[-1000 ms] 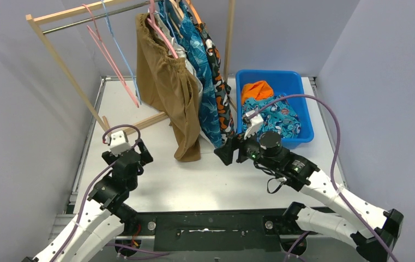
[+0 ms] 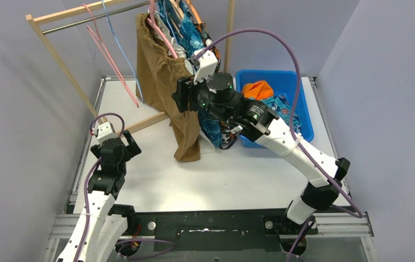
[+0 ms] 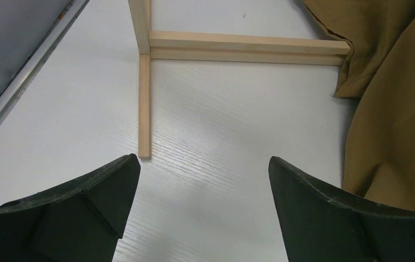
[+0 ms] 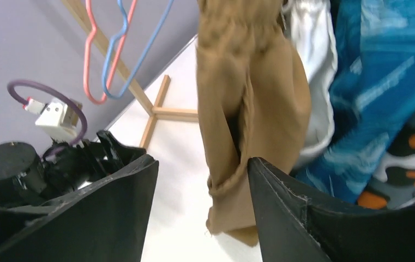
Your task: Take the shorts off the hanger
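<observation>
Brown shorts (image 2: 164, 87) hang from a pink hanger (image 2: 163, 35) on the wooden rack, foremost among several garments. My right gripper (image 2: 179, 98) is up at the front of the shorts in the top view, its fingers part open. In the right wrist view the brown cloth (image 4: 232, 109) lies ahead and beyond the right fingertip (image 4: 255, 166); whether it touches is unclear. My left gripper (image 2: 131, 147) stands open, low at the left of the table, with empty space between its fingers. The shorts' hem (image 3: 396, 158) shows at right in the left wrist view.
Empty pink (image 2: 112, 63) and blue (image 2: 122, 52) hangers dangle at the rack's left. Blue patterned (image 4: 382, 87) and white (image 4: 317, 71) garments hang close behind the shorts. A blue bin (image 2: 307, 123) with clothes stands at right. The table's front (image 2: 216, 188) is clear.
My right gripper has moved left and upward in the top view, from beside the garments to the front of the shorts. The left gripper shifted slightly left. The shorts still hang in place.
</observation>
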